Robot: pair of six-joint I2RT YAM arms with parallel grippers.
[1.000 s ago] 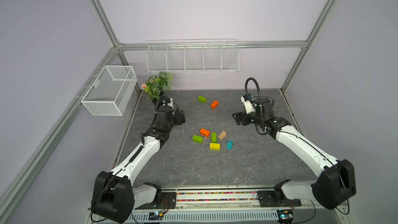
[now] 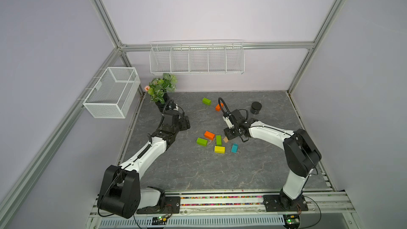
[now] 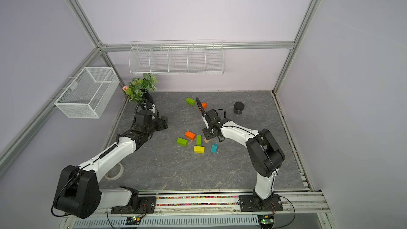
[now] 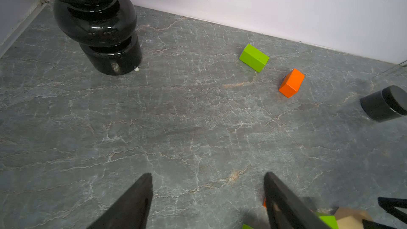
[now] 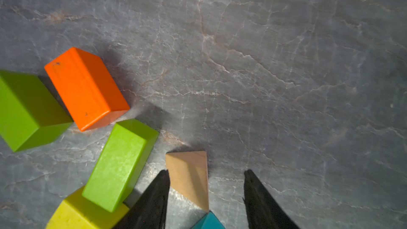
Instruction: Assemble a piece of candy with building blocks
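Note:
A tan wooden triangular block (image 5: 188, 173) lies on the table, with my right gripper open just above it, one finger at its left edge. Around it lie a green block (image 5: 118, 165), a yellow block (image 5: 87, 214), a cyan block (image 5: 208, 222), an orange block (image 5: 84, 87) and another green block (image 5: 34, 110). At the back are a green block (image 4: 254, 58) and an orange block (image 4: 291, 83). My left gripper stands open at the left of the table, nothing between its fingers.
A black vase with a plant (image 2: 159, 89) stands at the back left. A black cylinder (image 2: 256, 107) stands at the back right. Wire baskets (image 2: 197, 59) hang on the walls. The front of the table is clear except for a white roll of tape at the left.
My right arm has swung left and forward, bringing its gripper over the tan block. My left arm has moved slightly.

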